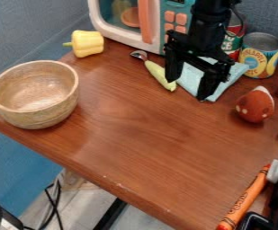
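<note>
My black gripper (189, 79) hangs at the back centre, low over a light blue cloth (207, 88) by a pale yellow-green banana-like item (162, 75). Its dark fingers overlap the cloth, so I cannot tell what, if anything, is between them. A small spoon's metal head (140, 55) lies behind the yellow item, which is its handle.
A wooden bowl (33, 94) stands left, a yellow pepper (87, 41) behind it. A toy microwave (129, 22) and cans (259, 58) line the back. A red-brown toy with white spots (255, 104) and an orange crayon (249, 198) are right. The table's front middle is clear.
</note>
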